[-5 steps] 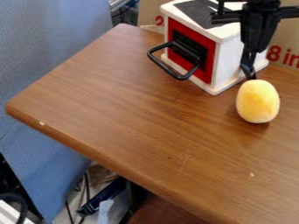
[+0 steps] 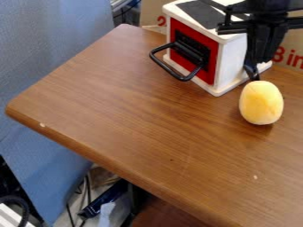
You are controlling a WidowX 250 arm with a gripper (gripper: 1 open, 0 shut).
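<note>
A white box with a red front panel and a black bar handle stands at the back of the wooden table. A pale yellow oval object rests on the table at its right. My black gripper reaches down from the upper right at the box's right side, just above and behind the yellow object. Its fingertips are small and partly overlapping in view, so I cannot tell whether it is open or shut.
The table is clear at the left and front. A cardboard box stands behind. Past the table's left edge are a blue surface and cables.
The arm's upper part has shifted very slightly; the box and yellow object have not visibly moved.
</note>
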